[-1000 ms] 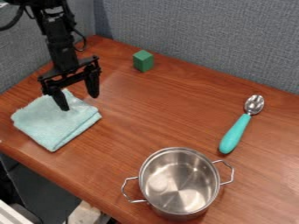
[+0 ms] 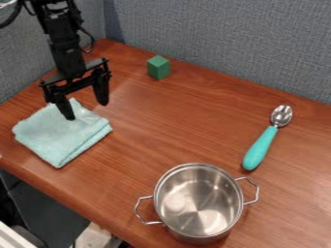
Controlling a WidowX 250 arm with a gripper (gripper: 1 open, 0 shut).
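My black gripper [image 2: 83,95] hangs from the upper left over the back part of a folded pale mint cloth [image 2: 58,140], its fingers spread open. One finger reaches down over the cloth and the other stands to the right of it; whether either touches the cloth or table is hard to tell.
A green block [image 2: 159,67] sits at the back. A spoon with a teal handle [image 2: 258,148] lies on the right. A steel pot [image 2: 196,201] with two handles stands at the front right. The middle of the wooden table [image 2: 168,121] is clear, and its edge runs along the lower left.
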